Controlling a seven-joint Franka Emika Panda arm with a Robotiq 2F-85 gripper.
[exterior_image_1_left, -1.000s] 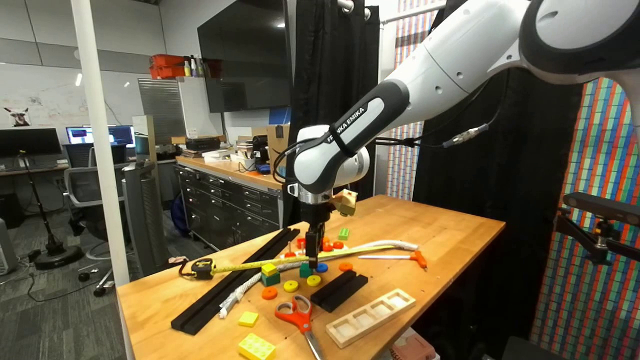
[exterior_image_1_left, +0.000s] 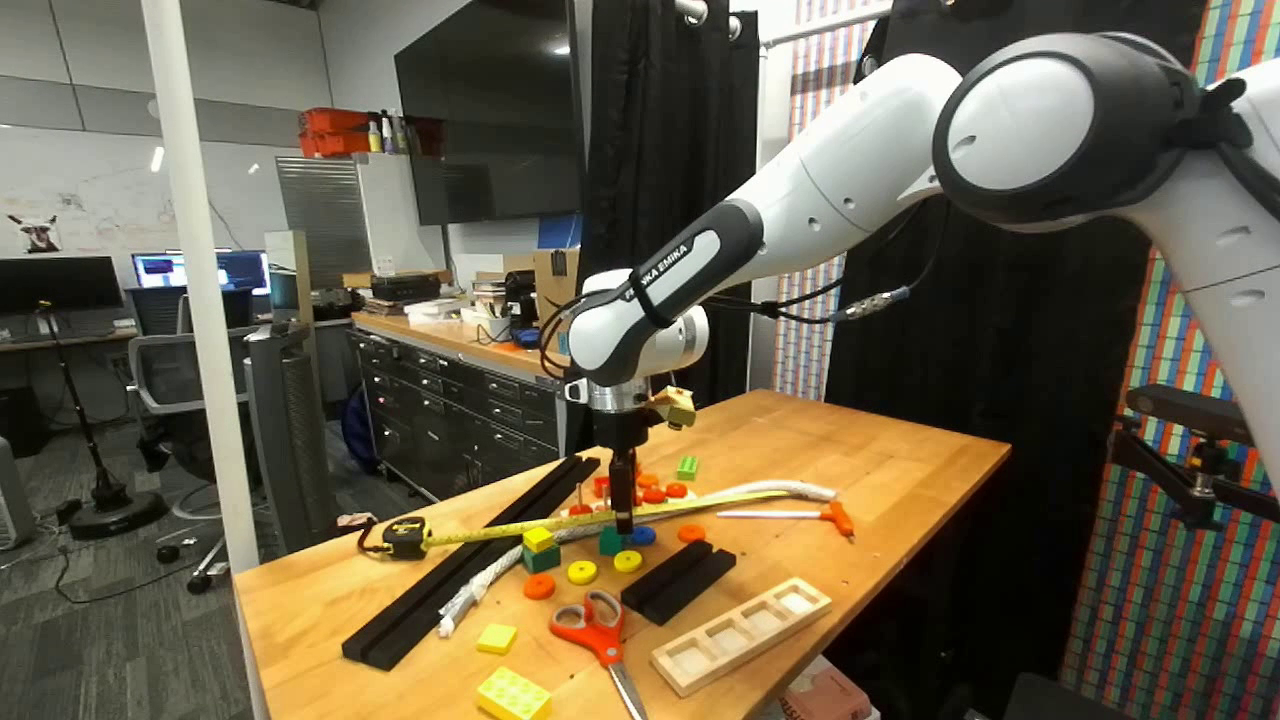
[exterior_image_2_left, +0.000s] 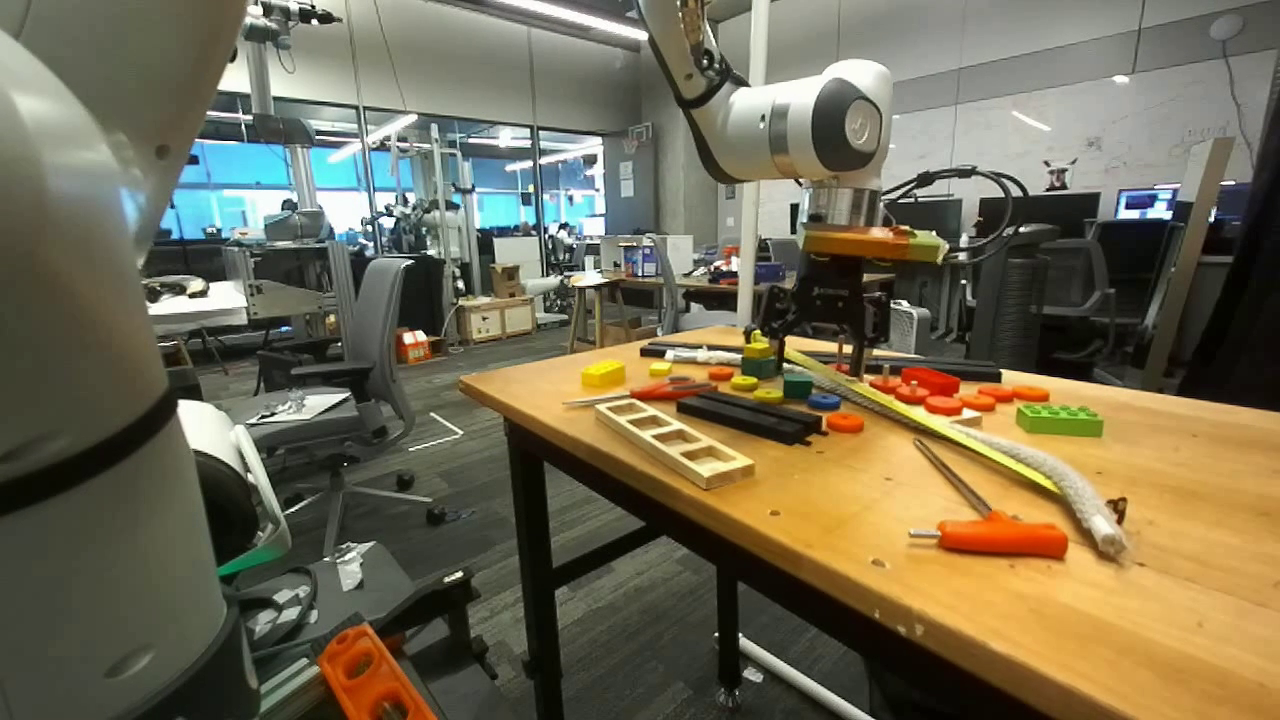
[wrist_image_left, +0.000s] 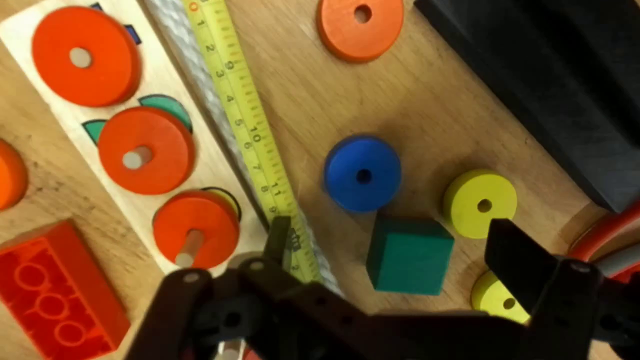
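Observation:
My gripper stands open above the table, its fingers spread wide on either side of a dark green block (wrist_image_left: 414, 258). Nothing is held. The block lies between and below the fingers as the wrist view sees it; whether either finger touches it I cannot tell. Just beyond the block is a blue disc (wrist_image_left: 363, 174) with a centre hole. Two yellow discs lie near the right finger, one of them (wrist_image_left: 481, 204) in full view. In exterior view 2 the gripper (exterior_image_2_left: 818, 348) is over the cluttered far side, partly hiding things behind it.
A pegged board (wrist_image_left: 180, 144) with red discs, a tape measure blade (wrist_image_left: 246, 120) and white rope crowd the left. Black rails (exterior_image_1_left: 678, 581), scissors (exterior_image_1_left: 594, 630) and a wooden tray (exterior_image_1_left: 741, 636) lie nearer the edge. The table's far right in exterior view 1 is clear.
The arm has shifted left in exterior view 1, and the hand a little with it, its fingertips only slightly moved. Objects on the table look unchanged.

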